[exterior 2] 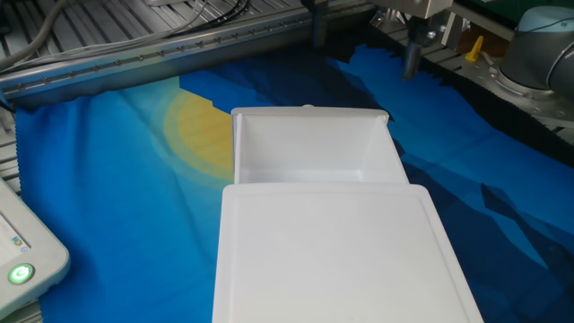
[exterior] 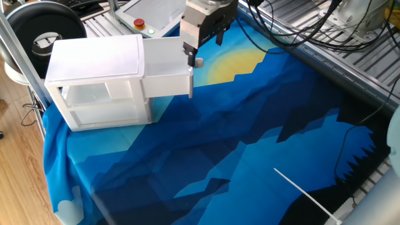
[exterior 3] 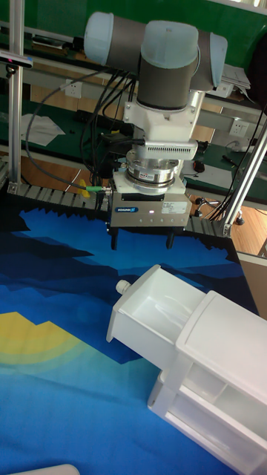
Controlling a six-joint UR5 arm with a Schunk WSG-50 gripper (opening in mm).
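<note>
A white drawer cabinet (exterior: pixel 97 59) stands on the blue printed cloth, its upper drawer (exterior: pixel 165 65) pulled well out. That drawer is empty inside, as the view from behind the cabinet shows on its inner floor (exterior 2: pixel 305 170). A small round knob (exterior 3: pixel 123 286) sticks out from the drawer's front. My gripper (exterior 3: pixel 146 239) is open, its two dark fingers wide apart and bare between. From exterior view 1, the gripper (exterior: pixel 205 48) overlaps the top of the drawer front near the knob. In exterior view 3 the fingertips appear higher in the picture than the drawer, with no contact visible.
The lower drawer (exterior: pixel 103 114) is closed. A thin white stick (exterior: pixel 305 192) is at the right of the cloth. The control pendant with its red button (exterior: pixel 139 24) lies behind the cabinet. Cables (exterior: pixel 312 31) run along the metal rail. The middle of the cloth (exterior: pixel 206 144) is free.
</note>
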